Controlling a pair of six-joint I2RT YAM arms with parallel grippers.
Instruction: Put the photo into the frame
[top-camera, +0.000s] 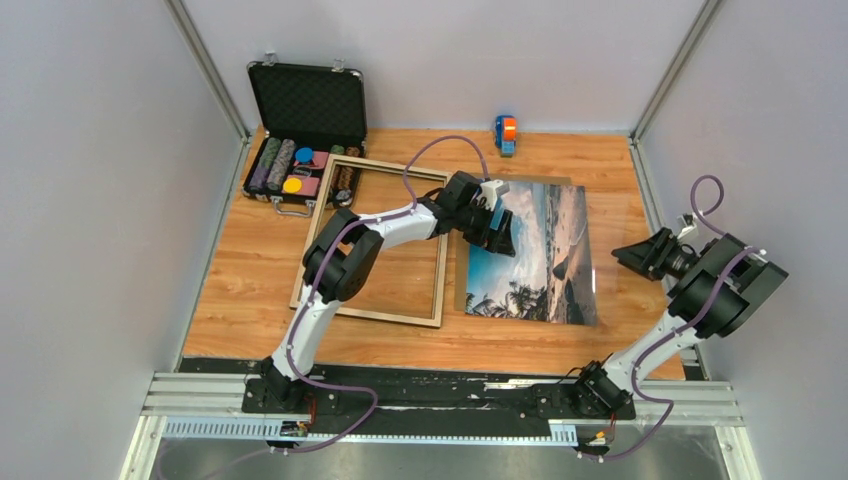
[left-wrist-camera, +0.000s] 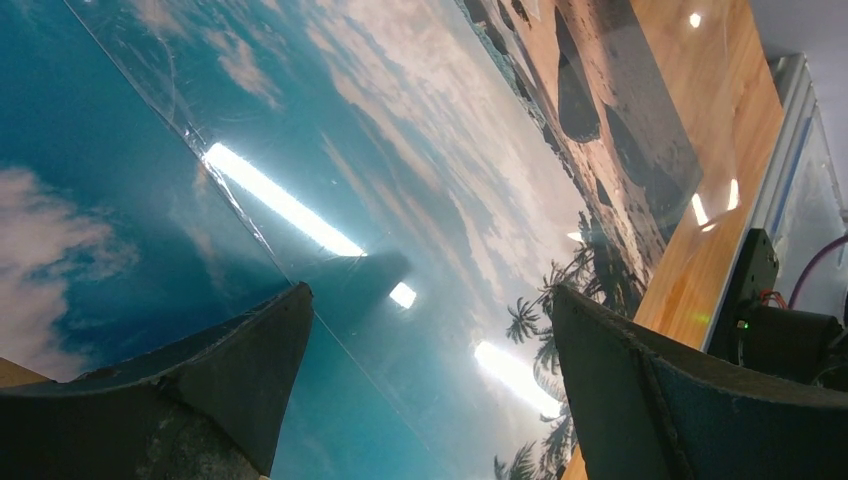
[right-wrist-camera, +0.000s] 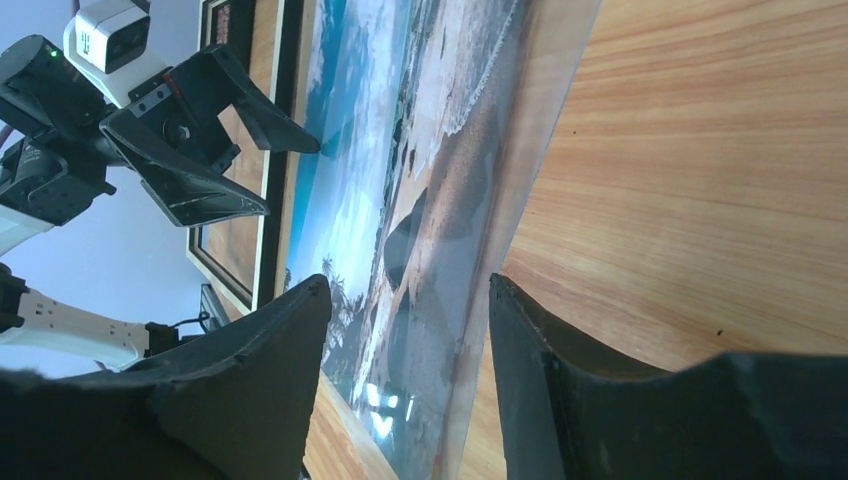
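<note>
The beach photo (top-camera: 525, 270) lies flat on the brown backing board (top-camera: 460, 270), right of the empty wooden frame (top-camera: 441, 285). A glossy clear sheet (left-wrist-camera: 715, 110) covers much of the photo and reaches past its right edge over the wood. Above the photo's upper left part, my left gripper (top-camera: 505, 238) is open; the left wrist view shows a wide gap and nothing held. My right gripper stands off the photo's right side, fingers apart. The sheet passes behind that gap, and no grip on it shows.
An open black case (top-camera: 308, 105) with poker chips stands at the back left, beside the frame's upper corner. A blue and orange object (top-camera: 506, 135) sits at the back edge. Bare wood lies around the photo's front and right sides.
</note>
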